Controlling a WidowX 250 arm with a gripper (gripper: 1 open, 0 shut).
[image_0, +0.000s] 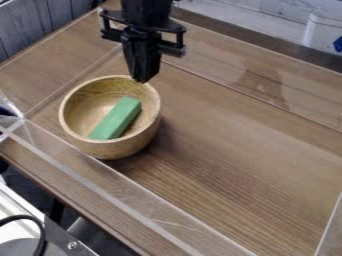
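My dark gripper (140, 70) hangs at the upper middle of the view, just above and behind the rim of a round wooden bowl (78, 128). Its fingertips are close together, with nothing visible between them. A green rectangular block (116, 118) lies tilted lengthwise inside the bowl, on its bottom.
The wooden table (241, 170) is clear to the right of the bowl and behind it. At the lower left are the table's edge and some dark cables. A small blue object (305, 40) is at the far top right edge.
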